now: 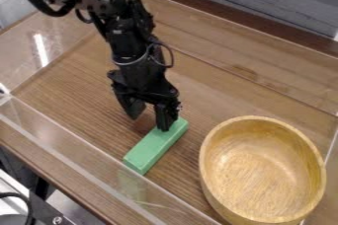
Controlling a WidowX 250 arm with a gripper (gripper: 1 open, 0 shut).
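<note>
The black gripper hangs from the arm at the centre of the view, open, its fingertips low over the wooden table, just at the upper end of a green rectangular block. The block lies slanted on the table toward the front. Whether the fingertips touch it I cannot tell. To its right stands a large pale yellow round bowl, with nothing visible in it.
The wooden table is clear behind and to the left of the gripper. A grey wall runs along the back. A cable lies at the lower left corner.
</note>
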